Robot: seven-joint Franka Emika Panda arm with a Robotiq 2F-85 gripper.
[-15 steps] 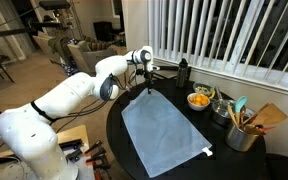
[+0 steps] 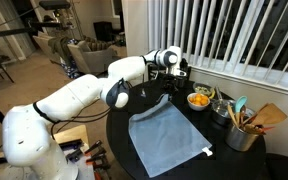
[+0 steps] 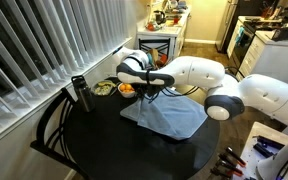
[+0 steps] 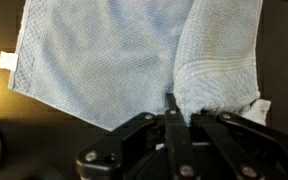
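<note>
A light blue cloth (image 2: 169, 140) lies over the dark round table, its far end raised. My gripper is shut on that raised part, and in the wrist view the cloth bunches up between the fingers. A fold slopes away to the right of the fingers there, while the flatter part (image 4: 104, 60) of the cloth spreads to the left, with a white tag (image 4: 8, 61) at its edge. The second exterior view shows the same cloth (image 3: 169, 117) partly behind the arm, lifted towards the gripper.
A bowl of orange fruit (image 2: 198, 101), a metal pot (image 2: 221, 110) and a container of utensils (image 2: 241, 136) line the table's right side. A dark bottle (image 2: 183, 76) stands at the far edge. Bare tabletop (image 3: 104, 135) shows beside the cloth in the second exterior view.
In the first exterior view my gripper has moved right and nearer the camera, drawing the raised end of the cloth along. The near part of the cloth has stayed in place.
</note>
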